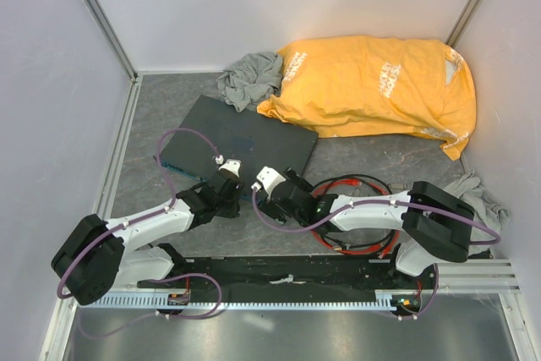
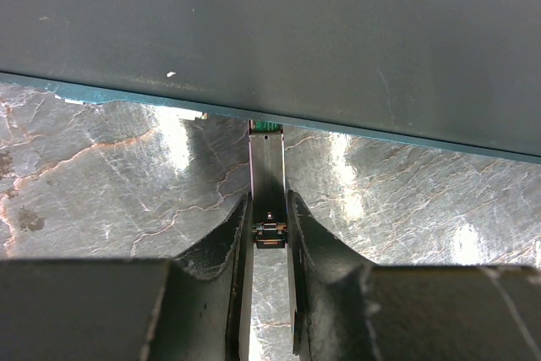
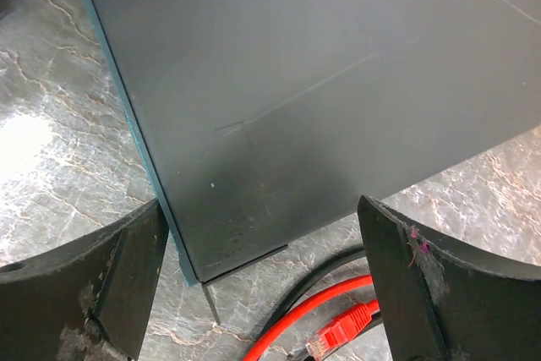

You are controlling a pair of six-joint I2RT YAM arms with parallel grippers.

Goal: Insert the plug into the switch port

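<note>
The switch (image 1: 241,143) is a flat dark box with a blue front edge, lying at an angle on the grey table. In the left wrist view a slim metal plug (image 2: 268,171) stands square to the switch's front edge, its far end meeting or passing under that edge; how deep it sits is hidden. My left gripper is shut on the plug's near end. My right gripper is open around the front right corner of the switch, one finger (image 3: 135,272) on the front side and the other (image 3: 414,259) beyond the short side.
Red and black cables (image 1: 372,247) lie coiled at the right, one with a red connector (image 3: 338,330) close to my right gripper. An orange cloth (image 1: 380,86) and a grey rag (image 1: 251,80) lie at the back. Bare table shows left of the switch.
</note>
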